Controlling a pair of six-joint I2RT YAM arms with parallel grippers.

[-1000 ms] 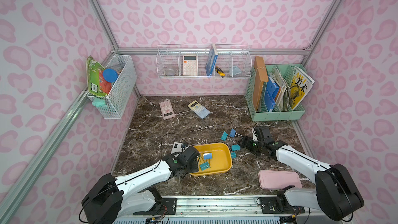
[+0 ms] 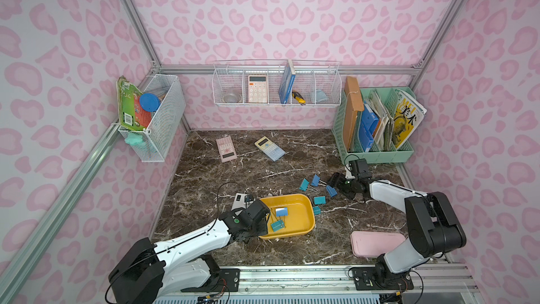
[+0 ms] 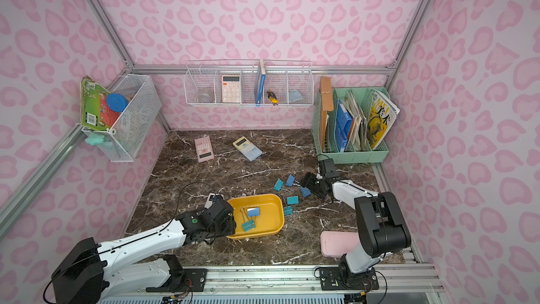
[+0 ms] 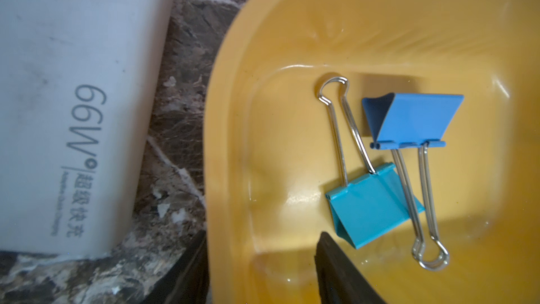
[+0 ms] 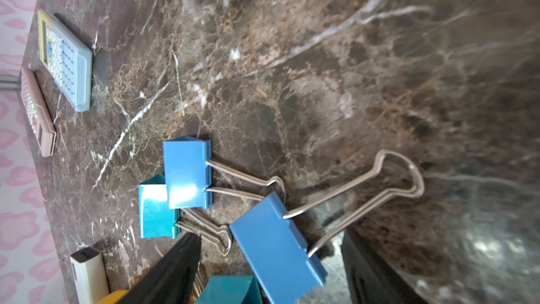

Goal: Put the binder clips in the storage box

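The yellow storage box (image 2: 306,214) holds a blue binder clip (image 4: 416,118) and a teal binder clip (image 4: 371,205). My left gripper is shut on the box's left wall, which runs between its fingers. In the right wrist view, my right gripper stands open, with a blue clip (image 5: 278,250) between its spread fingers; contact cannot be made out. Close by lie a second blue clip (image 5: 187,171), a teal clip (image 5: 154,208) and another teal one (image 5: 227,290). Right of the box in the top left view is a teal clip (image 2: 316,210).
A white power bank (image 4: 78,107) lies left of the box. Two calculators, one pink (image 2: 226,149) and one blue-yellow (image 2: 270,148), lie farther back. The pink case (image 2: 378,243) is at front right, and a green file rack (image 2: 371,156) stands behind the right arm.
The right arm has swung inward and its gripper has shifted slightly right and back, uncovering a blue clip. The left arm and the box look unmoved.
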